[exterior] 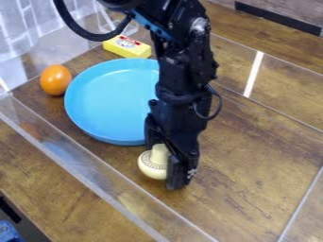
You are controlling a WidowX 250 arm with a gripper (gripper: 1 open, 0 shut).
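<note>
The black gripper [171, 151] reaches down over a pale, round object [153, 168] with a dotted dark ring, low in the middle of the camera view. Its fingers are around or against that object's upper part; whether they are closed on it I cannot tell. A blue plate [97, 101] lies just behind and left of the gripper, partly hidden by it.
An orange ball-shaped object [56, 79] sits left of the plate, and a yellow box [127, 47] lies behind it. A clear plastic edge runs along the left. The wooden surface [252, 151] on the right is clear.
</note>
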